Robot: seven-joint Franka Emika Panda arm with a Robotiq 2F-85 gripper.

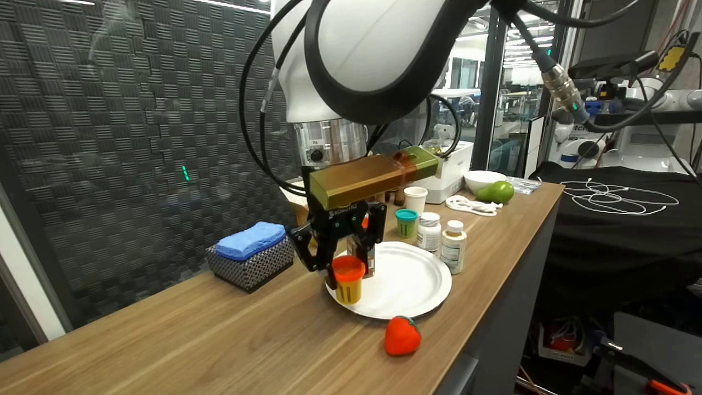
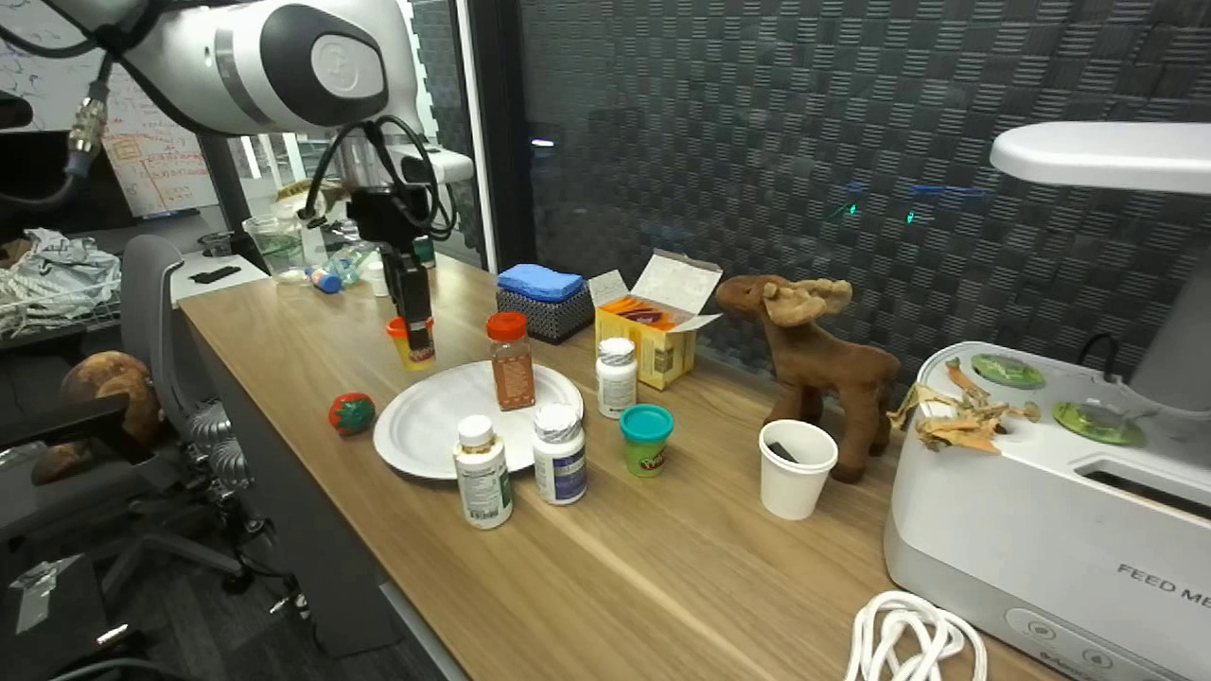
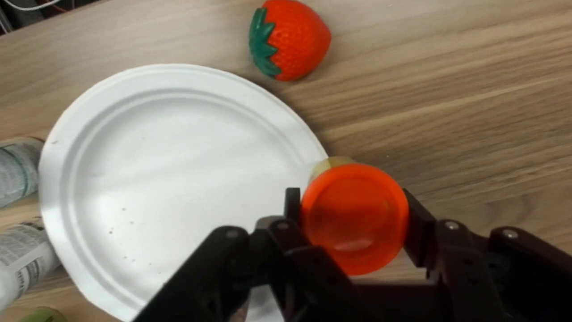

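A yellow tub with an orange lid is clasped between the fingers of my gripper, raised above the table. In the wrist view the round orange lid fills the space between the black fingertips, and it overlaps the right rim of the white plate. From the other side, the tub hangs past the far edge of the plate, partly hidden by my gripper. Bare plate surface shows in the wrist view; a red-capped spice jar stands at the plate's inner side.
A toy strawberry lies by the plate near the table's front edge. Two white bottles, another white bottle and a teal-lidded tub crowd the plate's other side. Table left of the plate holds a woven box with a blue cloth on it in exterior view 1.
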